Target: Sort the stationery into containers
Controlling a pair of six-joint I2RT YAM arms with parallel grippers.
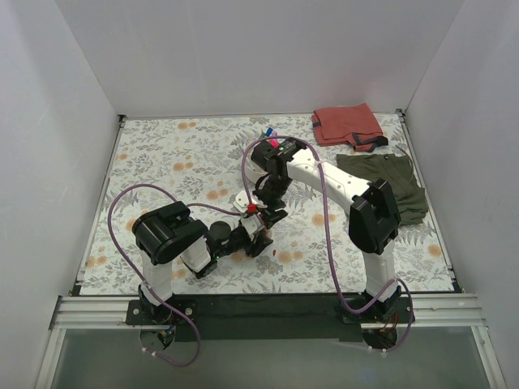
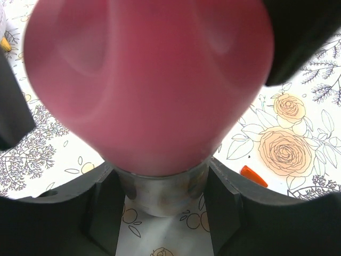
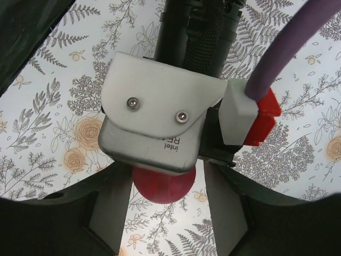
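Note:
A large pink, rounded object [image 2: 149, 90] with a metal-coloured neck [image 2: 162, 194] fills the middle of the left wrist view. My left gripper is shut on that neck, one finger pressed to each side. My right gripper is open and close by, its fingers to either side of the pink end in the right wrist view. Whether they touch it cannot be told. Most of the pink object is hidden behind the left gripper's camera housing [image 3: 154, 112] there. A white container [image 1: 251, 172] stands behind the right gripper, with colourful stationery partly showing.
A small orange-red piece [image 2: 253, 176] lies on the floral tabletop near the left gripper. At the right, a folded red bag [image 1: 347, 126] and a dark green bag [image 1: 385, 185] take up room. Bare table [image 1: 146, 154] stretches across the left.

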